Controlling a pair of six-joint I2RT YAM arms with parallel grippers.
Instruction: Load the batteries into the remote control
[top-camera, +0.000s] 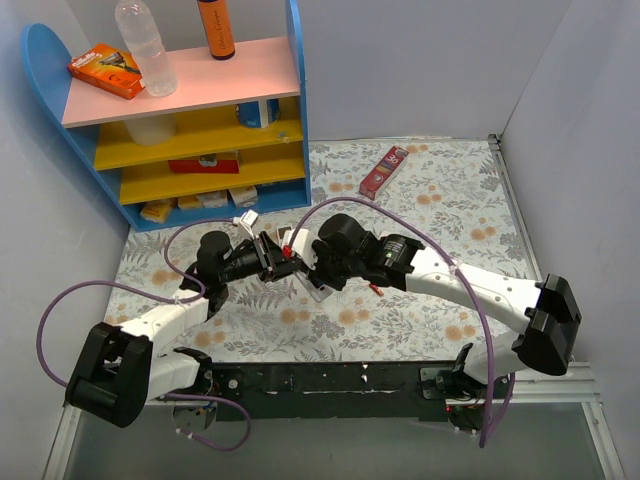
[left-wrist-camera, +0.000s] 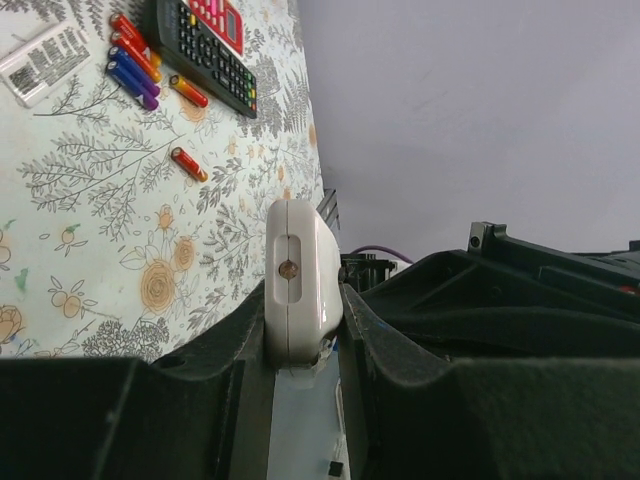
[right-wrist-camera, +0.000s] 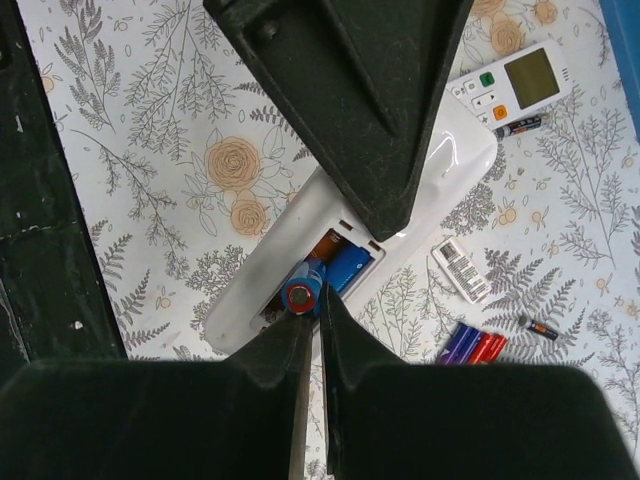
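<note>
Gripped by my left gripper is a white remote control, seen end-on in the left wrist view. The right wrist view shows its open battery compartment, with a blue battery (right-wrist-camera: 347, 265) lying inside and the orange-brown floor of the other slot partly visible beside it. Over the compartment, my right gripper is shut on another blue battery (right-wrist-camera: 303, 288), tilted with its end toward the camera. Whether that battery touches the compartment floor cannot be told. Both grippers meet closely in the top view, hiding most of the remote.
Loose red and purple batteries (left-wrist-camera: 132, 78), single batteries (left-wrist-camera: 188, 163), a white labelled piece (right-wrist-camera: 460, 270) and a calculator (left-wrist-camera: 205, 50) lie on the table. A second remote with a screen (right-wrist-camera: 515, 85) is near. The shelf (top-camera: 215, 155) stands behind left.
</note>
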